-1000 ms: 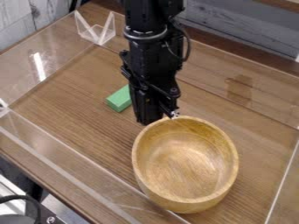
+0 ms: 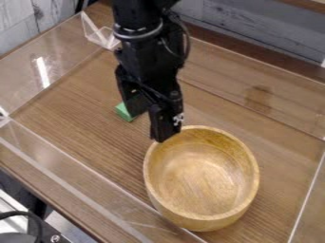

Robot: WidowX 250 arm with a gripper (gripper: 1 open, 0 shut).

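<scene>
The black gripper [image 2: 158,127] hangs above the upper left edge of a wooden bowl [image 2: 200,176], its fingers open and pointing down. A small green block [image 2: 127,111] lies on the wooden table just left of the gripper, partly hidden behind the arm. I cannot make out anything between the fingers.
The wooden table [image 2: 76,152] is mostly clear on the left and at the upper right. A small clear plastic object [image 2: 105,30] lies at the back left, beside the arm. A black cable [image 2: 26,223] shows at the lower left corner.
The arm and gripper have moved slightly to the left, and the gripper's fingers now reach lower in view, over the bowl's upper left edge. The bowl and green block look unmoved.
</scene>
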